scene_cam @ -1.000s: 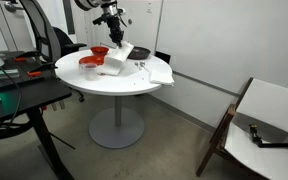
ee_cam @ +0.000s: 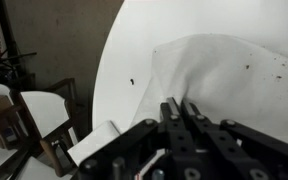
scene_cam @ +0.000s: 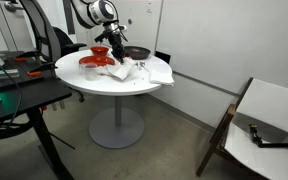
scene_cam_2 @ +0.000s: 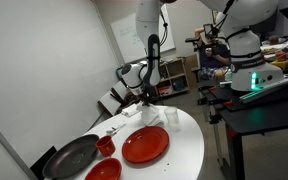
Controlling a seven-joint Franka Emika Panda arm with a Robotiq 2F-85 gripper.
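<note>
A white cloth (scene_cam: 116, 72) lies crumpled near the middle of the round white table (scene_cam: 76, 79). My gripper (scene_cam: 122, 61) is low over the table, shut on a fold of this cloth. From the other side, the gripper (scene_cam_2: 145, 100) also appears at the table's far part, with the cloth (scene_cam_2: 150, 115) spreading beneath it. The wrist view has the cloth (ee_cam: 219, 65) draped in a loose mound past the gripper, whose fingertips meet at a raised crease.
A red plate (scene_cam_2: 146, 145), red cup (scene_cam_2: 105, 146), red bowl (scene_cam_2: 104, 171), dark pan (scene_cam_2: 72, 156) and clear cup (scene_cam_2: 172, 117) share the table. Another white cloth (scene_cam: 159, 73) rests at the right edge. A white chair (scene_cam: 267, 130) stands apart on the right.
My gripper has come down with the cloth. The cloth hung raised at its right side before; now it lies lower and more spread over the table.
</note>
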